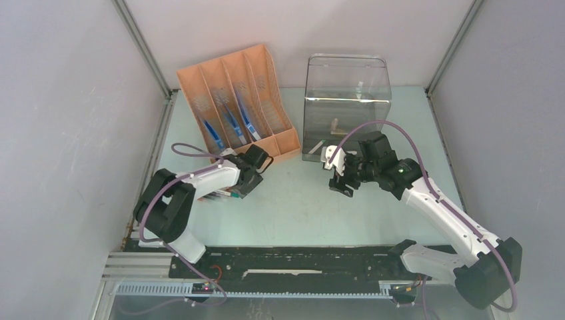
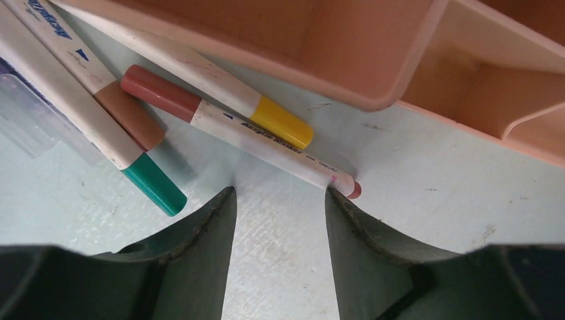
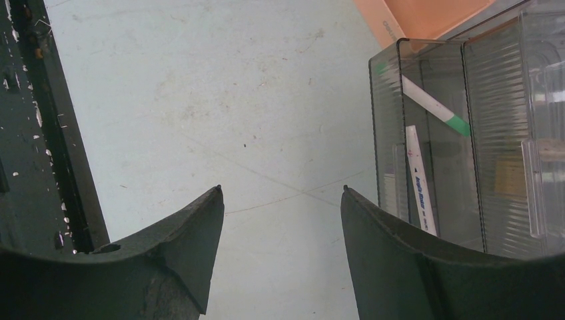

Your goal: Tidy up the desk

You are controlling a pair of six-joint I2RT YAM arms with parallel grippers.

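Note:
In the left wrist view my left gripper stands open with only bare desk showing between its fingers. Just beyond the fingertips lies a white marker with a dark red cap (image 2: 160, 92), its far end close to the right fingertip. Against it rests a yellow-capped marker (image 2: 281, 122), partly under the overhang of the orange organizer (image 2: 393, 63). A green-capped marker (image 2: 154, 183) and a brown-capped marker (image 2: 130, 115) lie to the left. My right gripper is open and empty over bare desk, in front of the clear drawer box (image 3: 390, 147).
Blue pens (image 1: 249, 125) stand in the organizer's slots. Inside the clear box lie a white marker (image 3: 420, 180) and a green-ended one (image 3: 433, 103). A clear plastic piece (image 2: 33, 120) lies among the left markers. The middle and front of the desk are free.

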